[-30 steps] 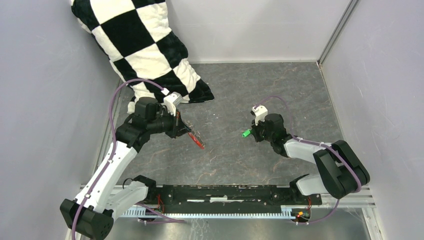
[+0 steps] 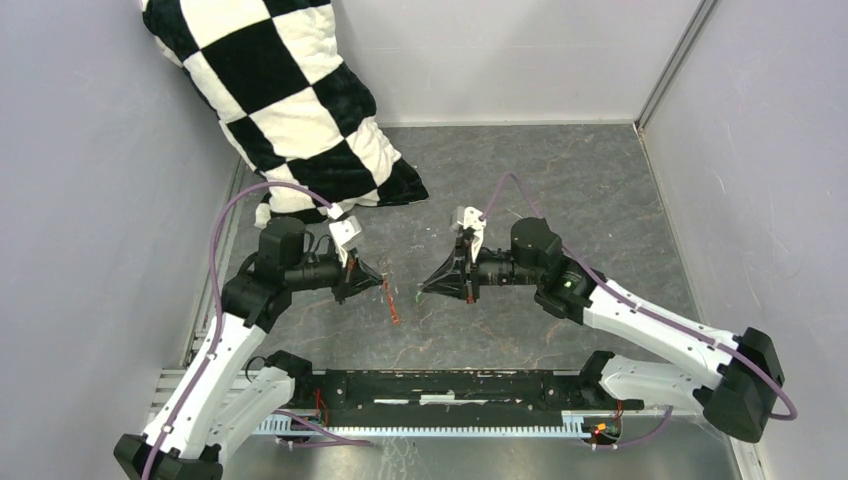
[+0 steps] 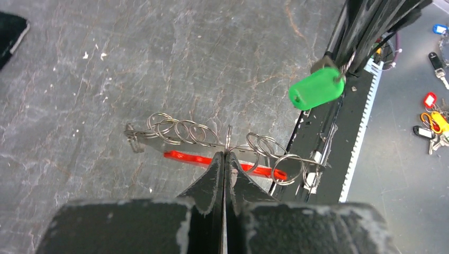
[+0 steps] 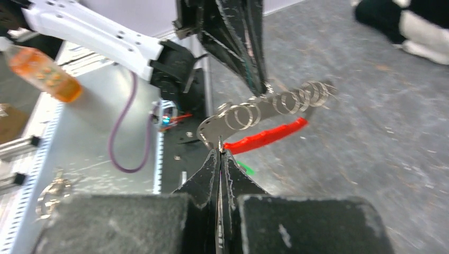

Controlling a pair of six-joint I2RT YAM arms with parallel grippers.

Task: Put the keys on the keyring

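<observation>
In the left wrist view, a grey metal strip carrying several silver rings [image 3: 188, 132] and a red bar [image 3: 190, 158] hangs at the tips of my left gripper, which is shut on it, a ring standing up between the tips. Facing it across a small gap, my right gripper [image 2: 422, 288] is shut on the ring of a green key tag [image 3: 316, 91]. The right wrist view shows a thin wire loop at the right gripper's tips [image 4: 221, 152]; only a sliver of green tag [image 4: 245, 168] appears behind them. The key itself is largely hidden.
Loose keys with coloured tags [image 3: 438, 120] lie on the metal surface past the black rail [image 3: 315, 159]. A checkered cushion [image 2: 290, 100] leans at the back left. Grey floor [image 2: 560, 350] around both grippers is clear.
The right arm has reached left with the green tag, closing most of the gap. My left gripper has come slightly toward the front, and the red bar has swung steeper.
</observation>
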